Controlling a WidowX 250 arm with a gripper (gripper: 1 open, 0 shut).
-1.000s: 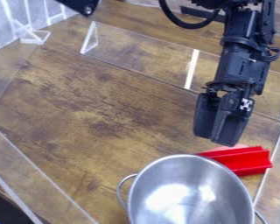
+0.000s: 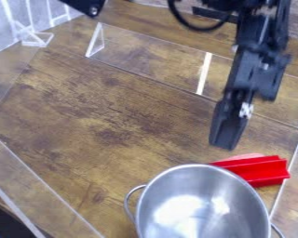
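The black gripper (image 2: pixel 229 125) hangs over the wooden surface, above and behind a red object (image 2: pixel 257 171) on the right. It is blurred and looks shut, with nothing visible between its fingers. A steel pot (image 2: pixel 201 209) with side handles sits at the bottom, in front of the red object and partly cut off by the frame.
Clear plastic walls (image 2: pixel 15 172) border the wooden work surface (image 2: pixel 89 121), and a white mesh stands at the top left. The middle and left of the surface are clear.
The arm and gripper have shifted slightly up and to the left in the view and are now more blurred. The pot and red object have not moved.
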